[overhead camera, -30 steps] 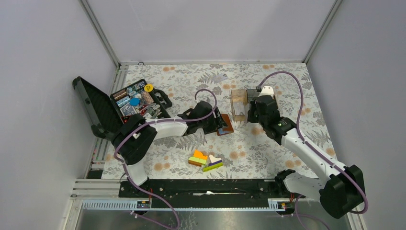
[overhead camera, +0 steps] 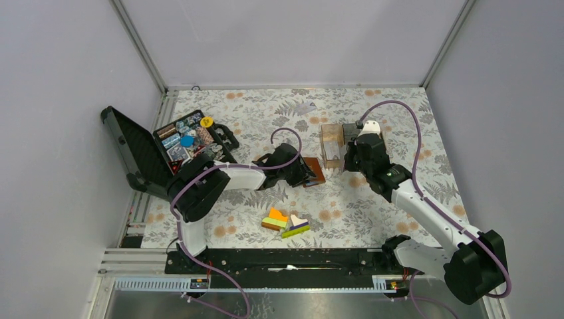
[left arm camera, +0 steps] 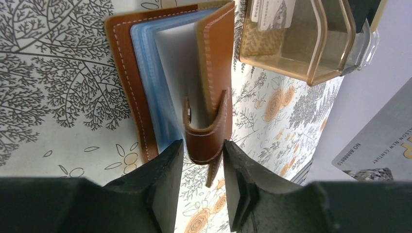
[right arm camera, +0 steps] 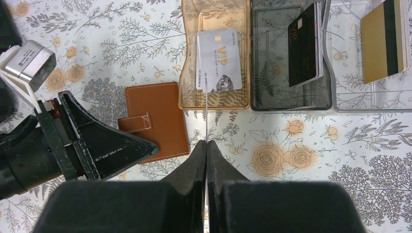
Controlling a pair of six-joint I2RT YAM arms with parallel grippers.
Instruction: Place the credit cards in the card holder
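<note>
The brown leather card holder lies on the patterned table, with blue and white inner sleeves visible. My left gripper is at its strap, fingers close around the brown leather flap, partly open. My right gripper is shut, with a thin edge-on card running up from its tips, over the clear amber tray of white VIP cards. Black cards stand in the middle tray, gold cards in the right one.
An open black case full of small items stands at the left. Coloured blocks lie at the front. The back of the table is mostly clear.
My left gripper has shifted slightly right and forward over the card holder, its fingers now closer together. The right arm is almost unchanged.
</note>
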